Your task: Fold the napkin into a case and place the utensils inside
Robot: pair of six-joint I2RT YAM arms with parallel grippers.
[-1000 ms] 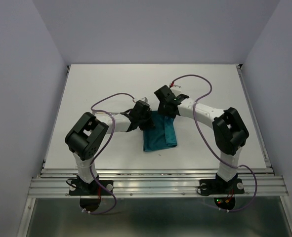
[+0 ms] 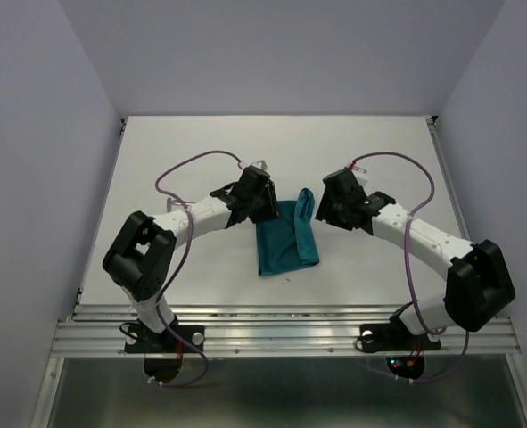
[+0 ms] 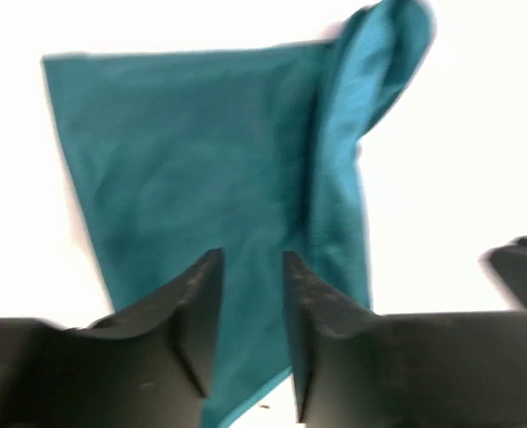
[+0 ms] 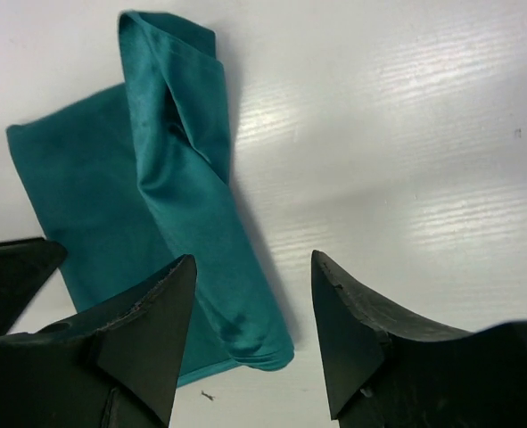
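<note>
A teal napkin [image 2: 278, 242] lies on the white table, its right side folded over into a narrow strip [image 4: 205, 218]. At the far end that strip is rumpled and stands up in a loose loop [image 4: 178, 62]; its near end is flatter. My left gripper is over the napkin's left part, partly open, with a gap between its fingers and only cloth beneath. To the right of the napkin, clear of it, my right gripper is open and empty. No utensil can be made out clearly.
A thin pale item [image 2: 173, 204] lies left of the napkin, mostly hidden behind the left arm. The table [image 2: 201, 147] is bare at the back and on the right. One dark fingertip [image 4: 18, 272] of the left gripper shows in the right wrist view.
My right gripper has moved right, off the folded strip, and now stands apart from it. The left gripper has shifted up and slightly toward the back. The napkin's folded strip stays in place.
</note>
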